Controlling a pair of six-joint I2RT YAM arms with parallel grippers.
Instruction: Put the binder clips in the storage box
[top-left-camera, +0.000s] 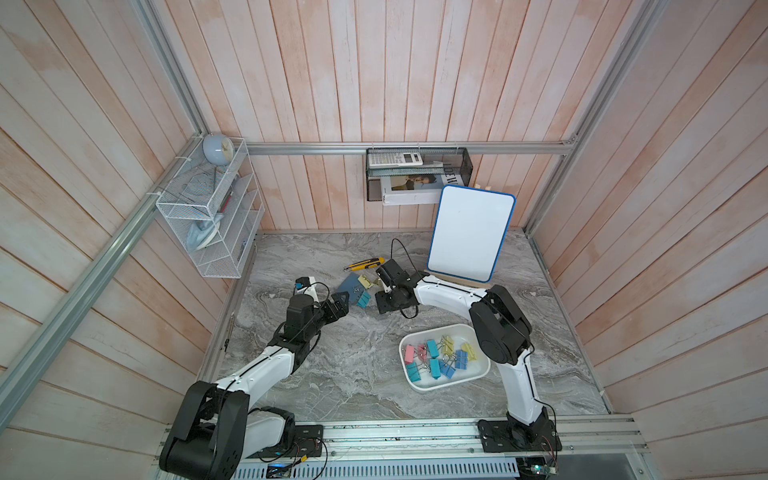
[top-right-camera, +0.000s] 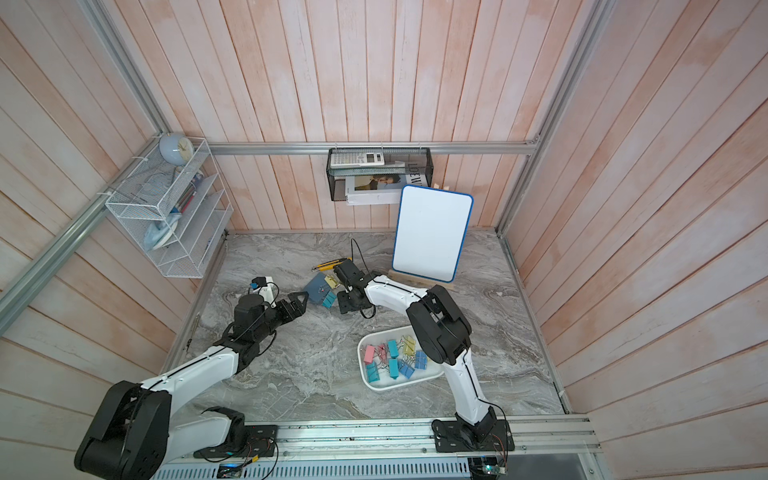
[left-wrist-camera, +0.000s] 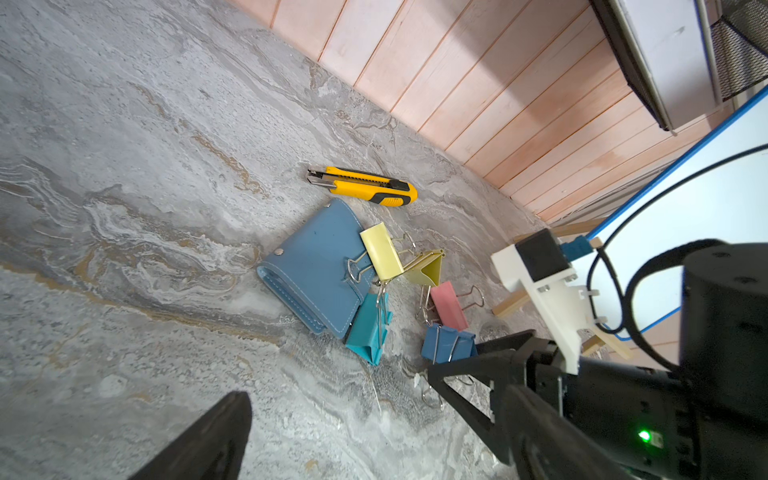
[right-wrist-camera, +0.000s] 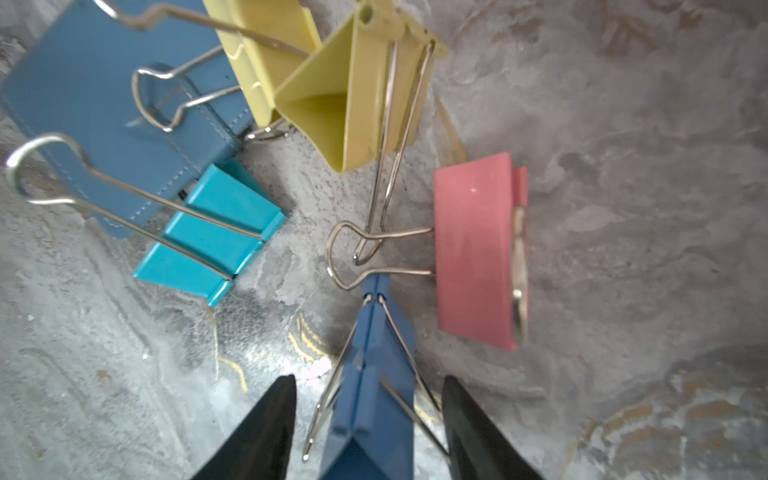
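My right gripper stands open, its fingers on either side of a blue binder clip (right-wrist-camera: 376, 344) on the table. A pink clip (right-wrist-camera: 472, 248) lies just right of it in the right wrist view. Two yellow clips, one of them an upright yellow clip (right-wrist-camera: 352, 96), and a teal clip (right-wrist-camera: 212, 232) lie by the blue wallet (left-wrist-camera: 320, 264). The white storage box (top-left-camera: 410, 379) at the front right holds several clips, among them a pink clip (top-left-camera: 409, 353). My left gripper (top-left-camera: 344, 305) is open and empty, left of the loose clips.
Behind the wallet lies a yellow utility knife (left-wrist-camera: 364, 186). A whiteboard (top-left-camera: 472, 232) leans at the back right under a mesh shelf (top-left-camera: 374, 192). A white wire rack (top-left-camera: 232, 240) stands at the left. The table's front left middle is clear.
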